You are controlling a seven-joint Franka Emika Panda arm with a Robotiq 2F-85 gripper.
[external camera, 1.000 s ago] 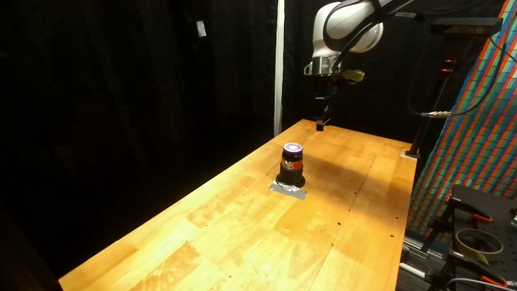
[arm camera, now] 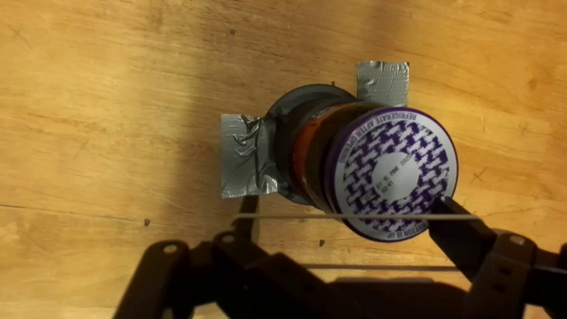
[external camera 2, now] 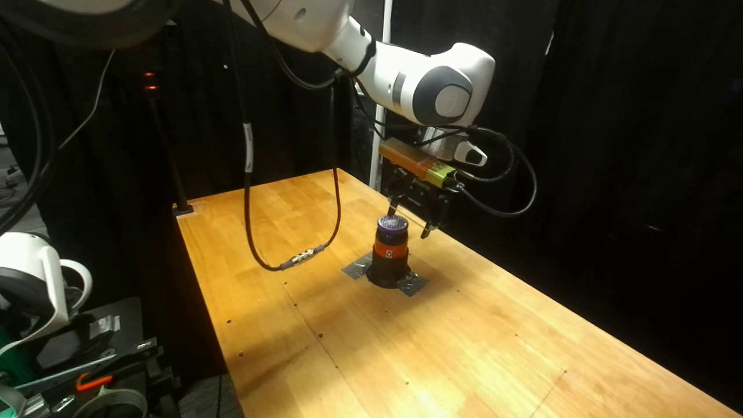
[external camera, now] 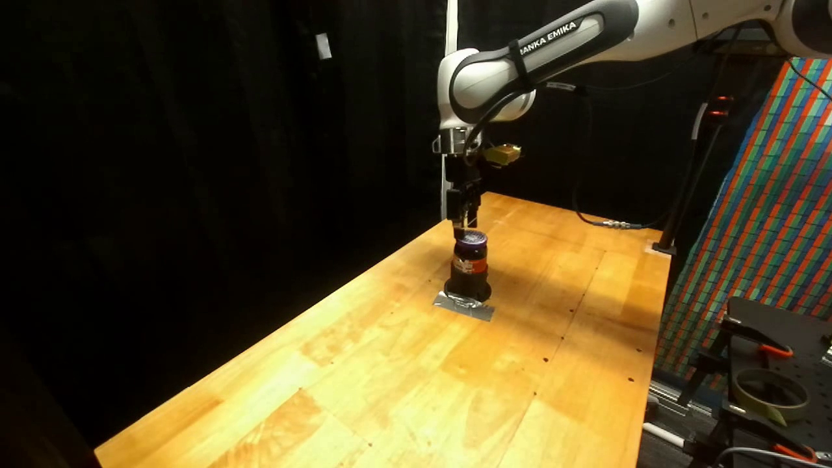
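Note:
A dark jar [external camera: 471, 253] with an orange label stands upright in a black round holder [external camera 2: 387, 274], which silver tape [arm camera: 245, 157] fixes to the table. Its purple and white lid [arm camera: 396, 170] faces up in the wrist view. My gripper [external camera 2: 408, 223] is open at about lid height, its fingers pointing down, with a thin band [arm camera: 297, 216] stretched between the tips. The band crosses over the lid's near part in the wrist view. One finger [arm camera: 457, 226] overlaps the lid's lower right edge there; the other stands well left of the jar. Whether anything touches the lid cannot be told.
The wooden table [external camera: 390, 374] is otherwise bare around the jar. A black cable [external camera 2: 245, 209] hangs from the arm, its connector close to the tabletop. Off the table's side, a cart [external camera: 788, 327] carries a tape roll [external camera: 770, 394] and clamps.
My arm has come down and to the left in exterior view 1, bringing the gripper from behind the jar to its lid. The jar stands where it was.

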